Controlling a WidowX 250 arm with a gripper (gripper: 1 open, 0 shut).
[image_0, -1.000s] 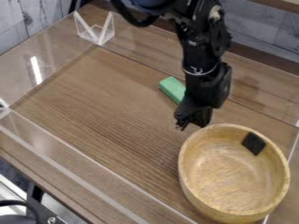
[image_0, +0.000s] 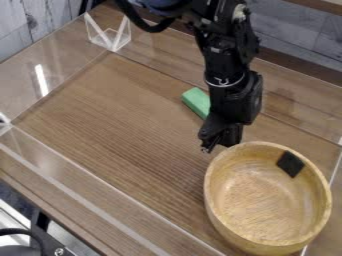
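My black gripper (image_0: 218, 136) hangs at the centre right of the camera view, low over the wooden table, just behind the rim of a large tan bowl (image_0: 265, 210). It looks shut, with nothing visible between its fingers. A green block (image_0: 197, 101) lies behind the gripper, partly hidden by it. A dark block (image_0: 290, 164) shows at the inner back right of the bowl.
The wooden table (image_0: 107, 140) is clear across the left and middle. A clear plastic piece with whitish edges (image_0: 108, 30) stands at the back left. A wall edge runs along the back right, and dark cables lie at the lower left corner.
The gripper has shifted very slightly; the bowl and the blocks look essentially unmoved.
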